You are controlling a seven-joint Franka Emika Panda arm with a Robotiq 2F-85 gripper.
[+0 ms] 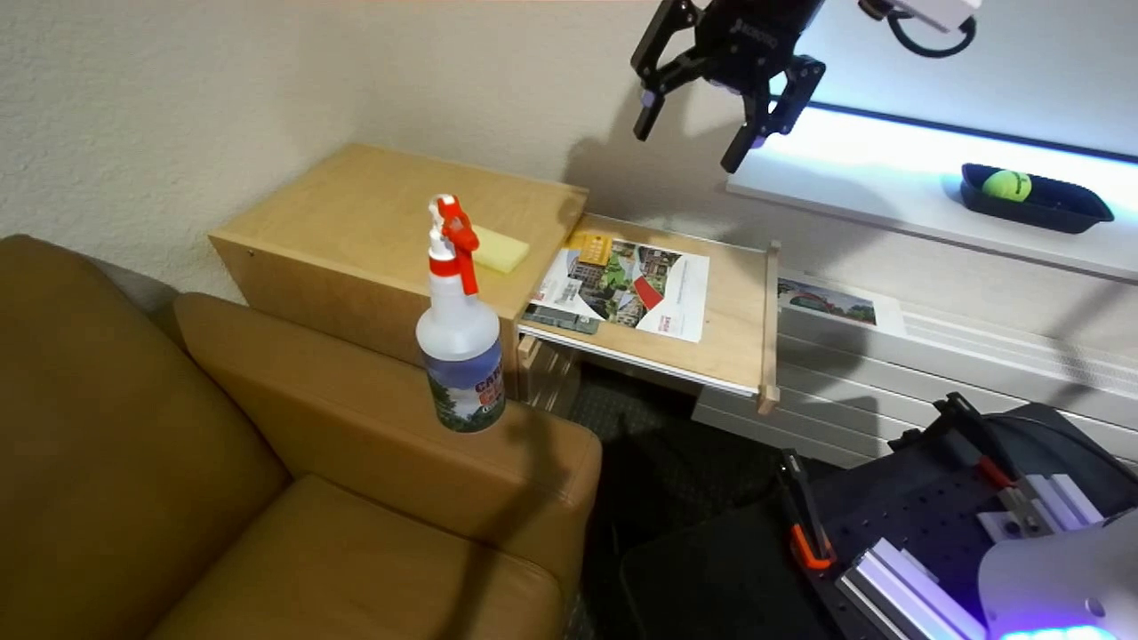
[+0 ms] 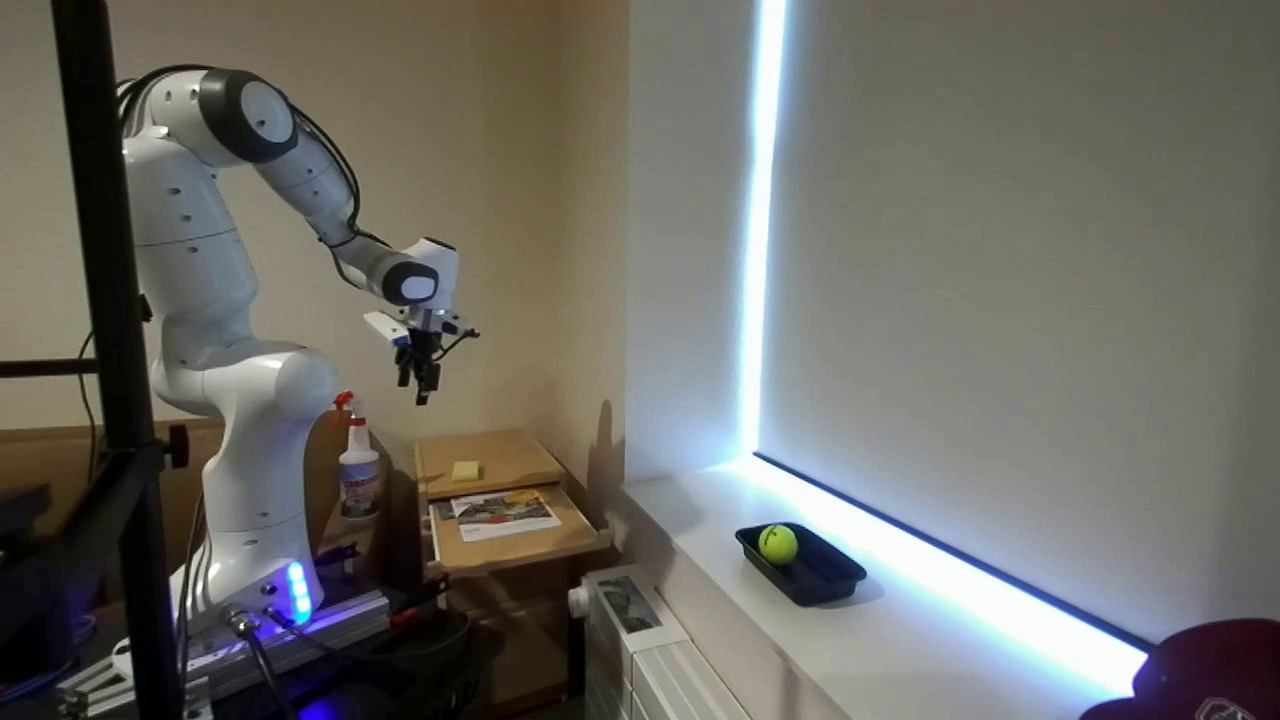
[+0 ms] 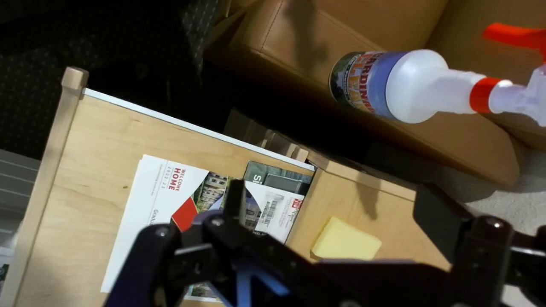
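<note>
High above the pulled-out drawer, my gripper (image 1: 688, 144) stands open, its fingers wide apart with nothing between them. In the wrist view one finger (image 3: 236, 199) overlaps the papers and the other reaches past the cabinet top. A yellow sponge (image 1: 499, 249) lies on the wooden cabinet top (image 1: 363, 203), well below the gripper. Papers and brochures (image 1: 629, 283) cover part of the open drawer (image 1: 736, 288). On the sofa's armrest stands a white spray bottle (image 1: 459, 331) with a red trigger, upright and apart from the gripper.
A black tray (image 2: 816, 570) holding a green-yellow ball (image 2: 777, 544) rests on the windowsill (image 2: 708, 576). Below the drawer's end is a white radiator (image 2: 684, 678). The brown sofa (image 1: 352, 501) borders the cabinet. Air around the gripper is clear.
</note>
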